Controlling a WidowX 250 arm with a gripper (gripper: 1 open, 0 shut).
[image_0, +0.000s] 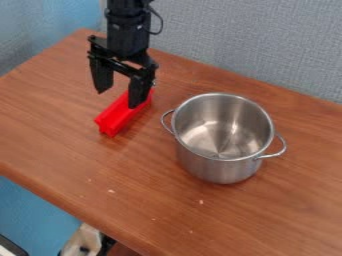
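Note:
My black gripper (118, 82) hangs open over a red block (116, 119), its two fingers spread to either side above the block's upper part, which it partly hides. The long red block lies diagonally on the wooden table (94, 170). To the right of it stands a steel pot (223, 139) with two handles, and it looks empty.
The table is clear at the left, in front and at the right behind the pot. Blue-grey walls (254, 40) close off the back. The table's front-left edge drops to a blue surface.

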